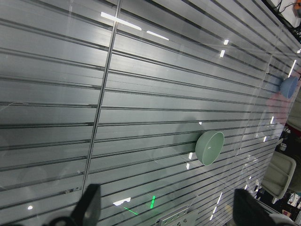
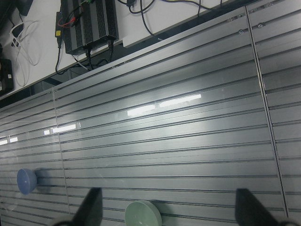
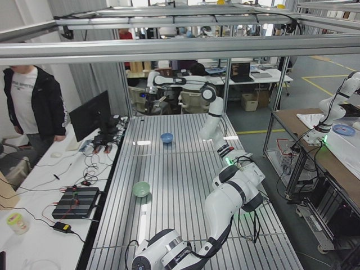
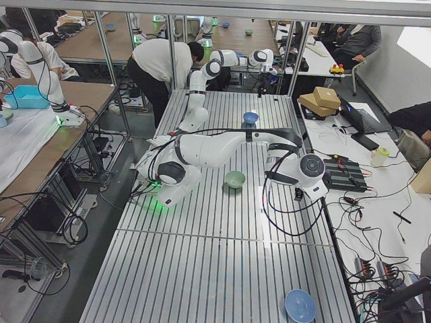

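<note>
A green bowl (image 3: pixel 141 189) (image 4: pixel 235 179) (image 1: pixel 209 147) (image 2: pixel 142 214) sits on the slatted metal table (image 3: pixel 174 174). A blue bowl (image 3: pixel 166 137) (image 2: pixel 27 181) rests farther along it, and another blue bowl (image 4: pixel 300 305) lies at the near end in the camera right view. My left gripper hangs above the table, fingers wide open and empty, the green bowl beyond them in its wrist view. My right gripper also hangs open above the table, with the green bowl below between its blurred fingertips in its wrist view.
A white side table (image 3: pixel 50 236) with a monitor, black power units, cables and a jar runs along one edge. Aluminium frame posts surround the table. People stand and sit outside it. Much of the slatted surface is clear.
</note>
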